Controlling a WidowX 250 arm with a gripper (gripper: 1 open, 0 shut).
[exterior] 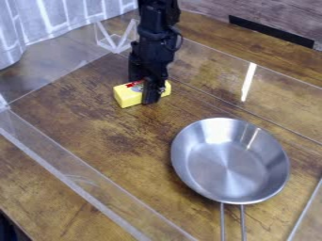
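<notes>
A yellow block (126, 96) with a red patch on top lies on the wooden table toward the upper middle. My black gripper (143, 87) reaches down over it from the top, its fingers at the block and closed on it as far as shows; the fingertips are small and dark. A steel pan (229, 155) with its handle toward the front sits at the lower right.
Bare wooden table (88, 160) spreads to the left and front of the block. Clear plastic edges run along the left and right sides. A white wire object stands behind the block at upper left.
</notes>
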